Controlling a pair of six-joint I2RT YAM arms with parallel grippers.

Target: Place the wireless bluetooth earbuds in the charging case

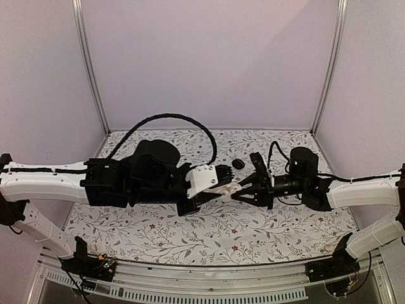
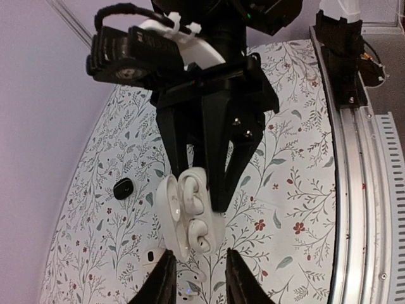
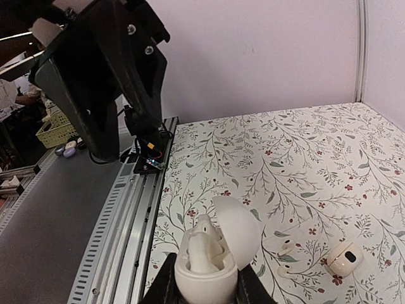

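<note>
The white charging case (image 2: pixel 202 209) is held upright, lid open, by my right gripper, shut on it; in the left wrist view white earbuds (image 2: pixel 193 197) show seated in its slots. My left gripper is just left of the case, its fingers apart with nothing seen between them; in the right wrist view its dark fingers (image 3: pixel 107 126) hang above and left of the case. In the top view the case (image 1: pixel 228 190) is between both grippers, partly hidden.
A black lid-like piece (image 2: pixel 123 188) lies on the floral table (image 1: pixel 190 240). Small white pieces (image 3: pixel 343 258) lie below the case on the cloth. Walls enclose the back and sides; a metal rail runs along the front edge.
</note>
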